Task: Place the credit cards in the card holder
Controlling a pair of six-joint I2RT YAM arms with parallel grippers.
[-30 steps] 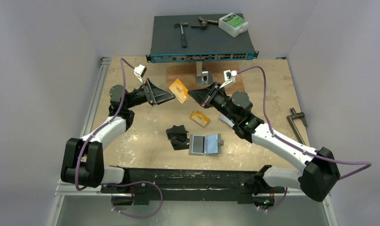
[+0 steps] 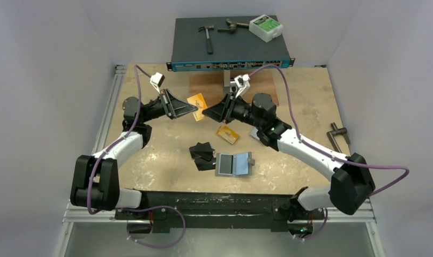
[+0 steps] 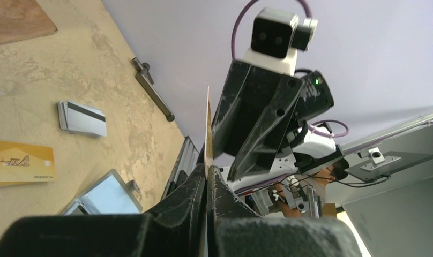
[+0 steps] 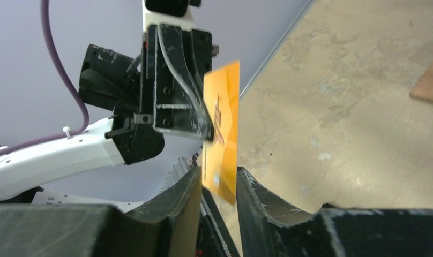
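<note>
A yellow card (image 2: 198, 107) stands raised between the grippers, pinched at the tips of my shut left gripper; it appears edge-on in the left wrist view. My right gripper is open around the card's other side. On the table lie more yellow cards (image 2: 226, 134), black cards (image 2: 202, 155), silver cards (image 3: 82, 118) partly hidden from above by the right arm, and the card holder (image 2: 233, 164), open with a light-blue side, at the front middle.
A rack device (image 2: 230, 40) with hammers and a white box spans the back above a wooden board (image 2: 203, 83). Metal tools (image 2: 335, 142) lie at the right edge. The table's left side is clear.
The right gripper has moved left and slightly down in the top view and has opened at the card. The card has shifted slightly left with the left gripper.
</note>
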